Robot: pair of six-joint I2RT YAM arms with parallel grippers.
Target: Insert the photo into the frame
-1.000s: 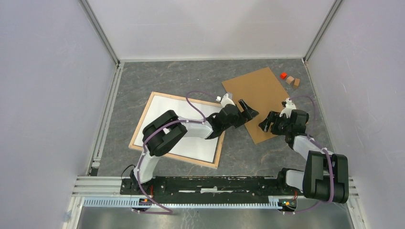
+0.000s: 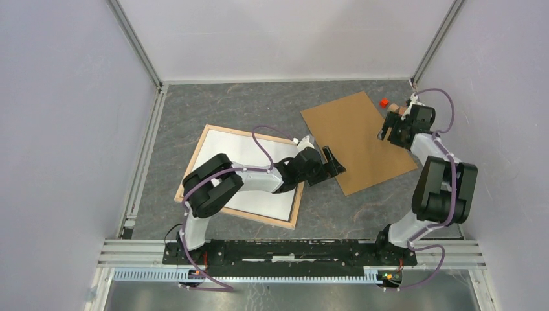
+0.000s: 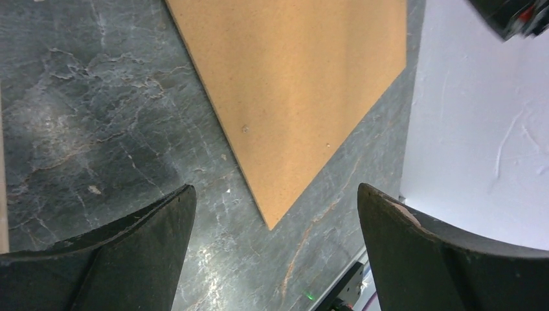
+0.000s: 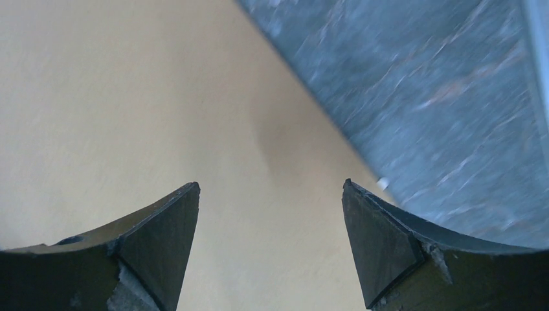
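On the left of the table lies a wooden-edged frame [image 2: 295, 212] with a white inner panel [image 2: 259, 205], partly covered by my left arm. A flat brown board [image 2: 359, 142] rests askew on the right side; in the left wrist view the brown board [image 3: 285, 97] has a corner pointing down between the fingers. My left gripper [image 2: 334, 163] is open near the board's left edge, nothing between its fingers. Above the board's right part is my right gripper [image 2: 387, 126], open and empty, with the brown surface [image 4: 259, 214] filling much of its view. No photo can be told apart from these.
A red block [image 2: 384, 102] and a tan block [image 2: 393, 108] sit at the back right, close to the right gripper. White walls enclose the sides and back. Bare grey table [image 2: 246, 100] shows behind the frame.
My right arm has swung toward the back and right, up to the blocks, uncovering the board's right corner. The left gripper has shifted slightly left and toward the front.
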